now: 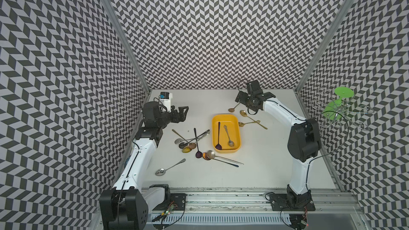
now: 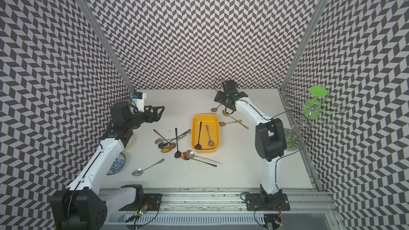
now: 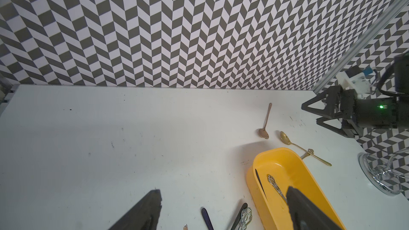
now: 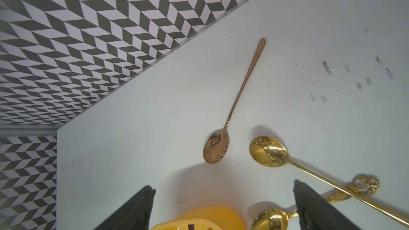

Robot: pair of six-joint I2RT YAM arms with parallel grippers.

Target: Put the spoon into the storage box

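The yellow storage box (image 1: pixel 214 138) stands mid-table with a dark spoon (image 1: pixel 219 135) and an ornate silver spoon (image 1: pixel 228 135) lying in it. Behind it on the right are a copper spoon (image 4: pixel 216 146), a long gold spoon (image 4: pixel 269 151) and an ornate gold spoon (image 4: pixel 270 220), the two gold handles crossing. Over this group hovers my right gripper, open and empty. My left gripper is also open and empty, held above the table left of the box. Several more spoons lie piled left of the box, including a dark purple one (image 1: pixel 198 154).
A lone silver spoon (image 1: pixel 160 172) lies at the front left. In front of the box, spoons with long handles (image 1: pixel 225 159) rest on the table. A green-and-wire rack (image 1: pixel 336 109) stands at the right wall. The back left of the table is clear.
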